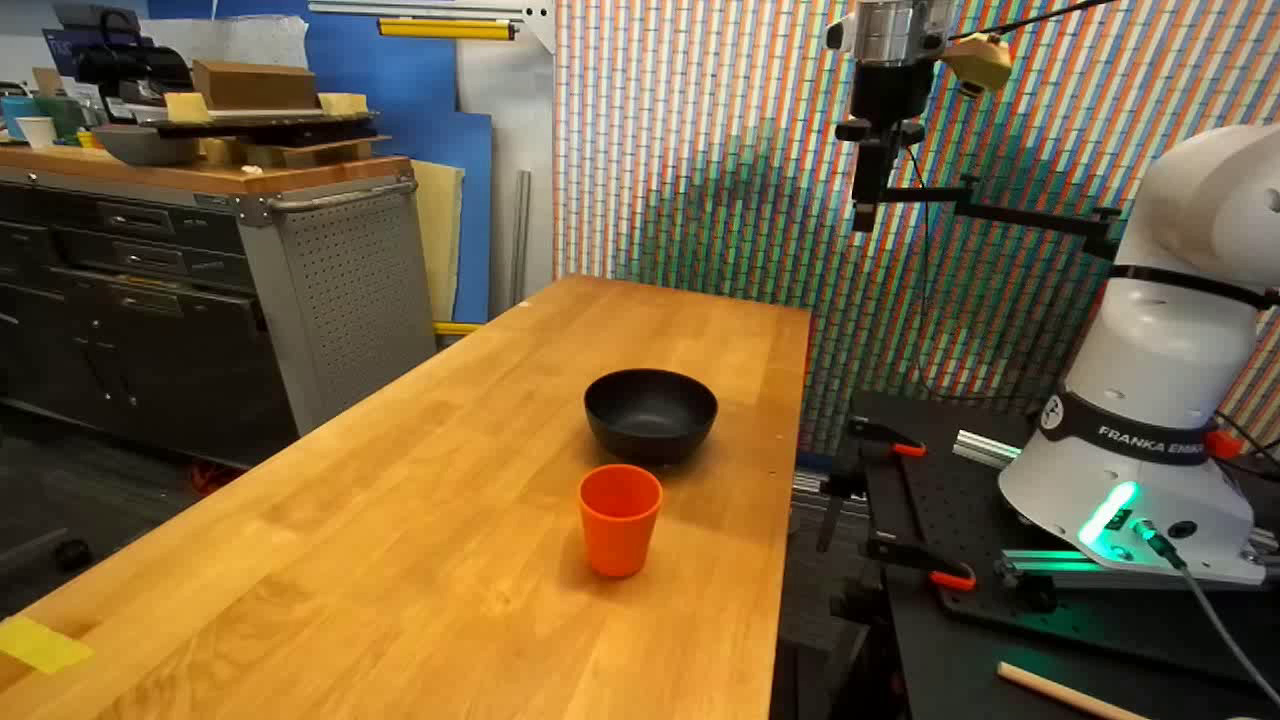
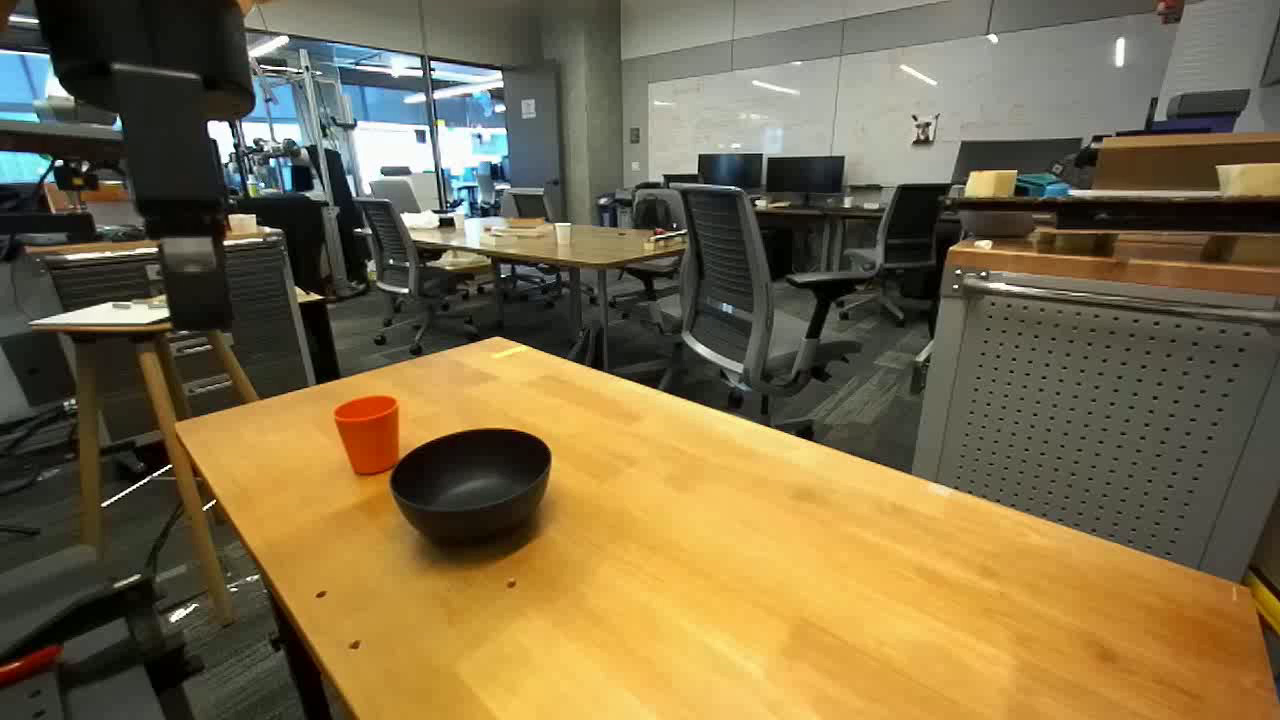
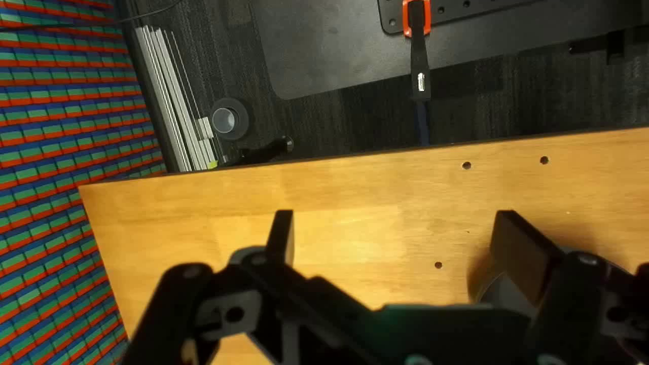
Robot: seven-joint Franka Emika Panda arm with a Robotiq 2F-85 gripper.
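Note:
An orange cup [image 1: 618,522] stands upright on the wooden table, close beside a black bowl [image 1: 651,416]. In the second exterior view the cup [image 2: 367,434] is to the left of the bowl [image 2: 470,485], which is empty. High above the tabletop hangs my gripper [image 1: 864,218]. Seen from the wrist, the gripper is open, its two fingers wide apart with nothing held between them. Part of the bowl [image 3: 509,293] shows beneath the right finger; the cup is out of the wrist view.
Most of the wooden table [image 2: 864,576] is clear. Black clamps [image 1: 918,558] line the robot's mount beside the table edge. A striped panel [image 1: 696,156] stands behind the table's far end. A tool cabinet [image 1: 336,264] stands across from the arm.

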